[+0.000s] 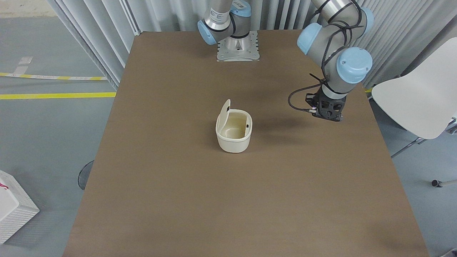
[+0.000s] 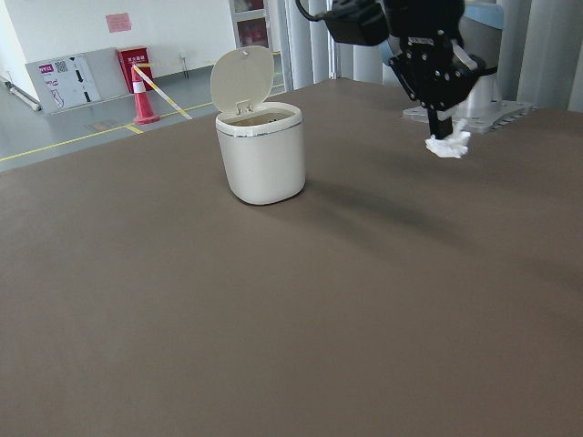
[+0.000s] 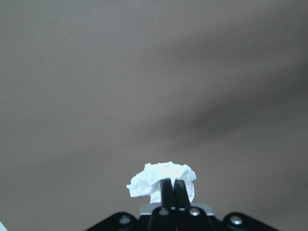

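Observation:
My gripper (image 2: 441,127) is shut on a crumpled white tissue (image 2: 448,146), held in the air above the brown table. In the wrist view the tissue (image 3: 147,180) bunches around my fingertips (image 3: 167,192). A small white bin (image 1: 234,137) stands mid-table with its lid (image 2: 242,80) raised; in the front view my gripper (image 1: 325,109) is to the right of it and a little farther back. The tissue is hidden in the front view.
The brown table (image 1: 240,197) is otherwise clear. The robot's mounting plate (image 1: 227,55) is at the back edge. A white chair (image 1: 415,90) stands beyond the right edge, with curtains behind.

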